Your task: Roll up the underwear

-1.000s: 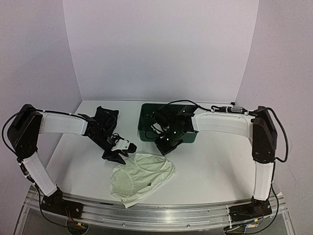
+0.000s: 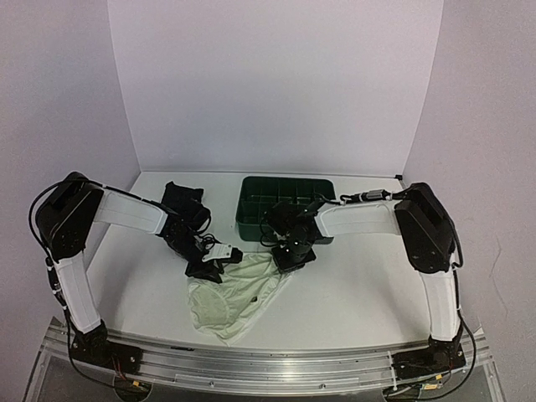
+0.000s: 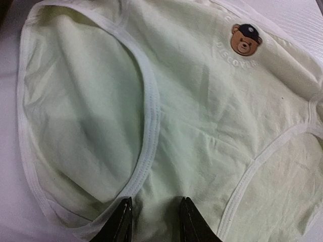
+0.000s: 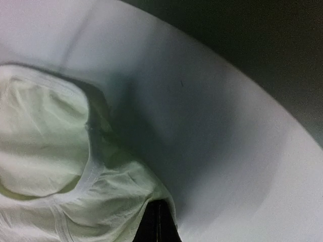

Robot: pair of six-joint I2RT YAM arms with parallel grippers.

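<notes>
Pale mint underwear [image 2: 230, 306] with white trim lies spread on the table's front middle; a small bear print [image 3: 245, 39] shows in the left wrist view. My left gripper [image 2: 209, 272] is down at its upper left part, its two fingertips [image 3: 123, 219] apart on the fabric. My right gripper [image 2: 285, 264] is at the upper right corner, its fingers close together in the right wrist view, where the cloth bunches against them; whether it grips the cloth is unclear.
A dark green divided bin [image 2: 285, 188] stands at the back middle. A black cloth or object [image 2: 182, 193] lies at the back left. The table [image 2: 368, 301] is clear at the right.
Both grippers have moved down onto the underwear, the right one to its upper corner. The underwear's upper edge has shifted slightly toward the back.
</notes>
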